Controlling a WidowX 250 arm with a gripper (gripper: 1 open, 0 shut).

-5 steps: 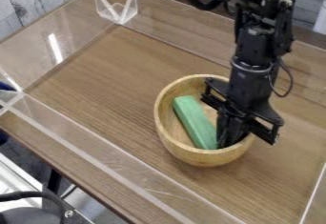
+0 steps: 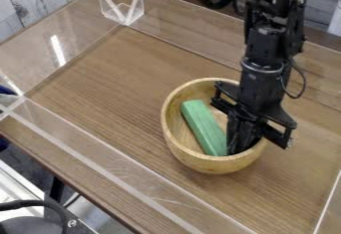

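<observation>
A round wooden bowl sits on the wooden table, with a green block lying tilted inside it. My black gripper reaches down from the top right into the right part of the bowl, beside the green block. Its fingertips are dark and partly hidden in the bowl, so whether anything is between them is hard to see.
The wooden table is clear to the left of the bowl. A clear acrylic V-shaped stand is at the top left. A black cable or part sits at the bottom left corner.
</observation>
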